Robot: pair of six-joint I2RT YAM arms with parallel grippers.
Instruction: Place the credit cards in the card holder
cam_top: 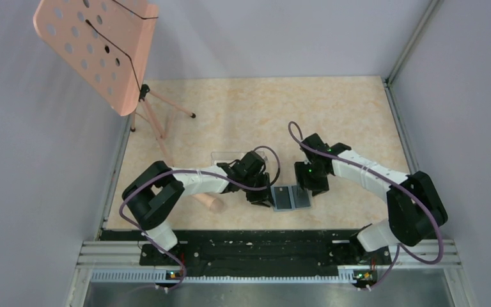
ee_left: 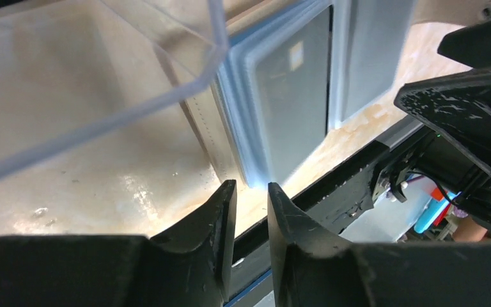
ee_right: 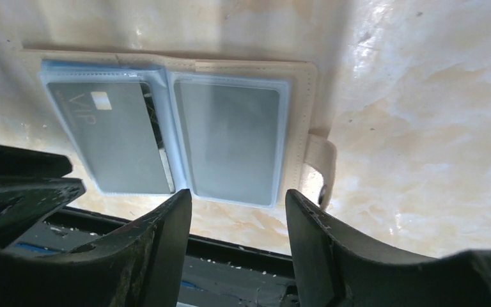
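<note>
The card holder (cam_top: 292, 208) lies unfolded near the table's front edge, with clear bluish sleeves over a beige cover. Its left sleeve holds a grey card (ee_right: 112, 144) marked VIP; a plain grey panel (ee_right: 230, 137) fills the right sleeve, and whether it is a card I cannot tell. My left gripper is at the holder's left edge, part open, nothing between its fingers. Above the right half my right gripper stands open and empty.
A clear plastic box (cam_top: 220, 156) sits behind the left arm, its rim (ee_left: 102, 125) close to the left gripper. A pink stand (cam_top: 160, 125) occupies the left side. The back and right of the table are free.
</note>
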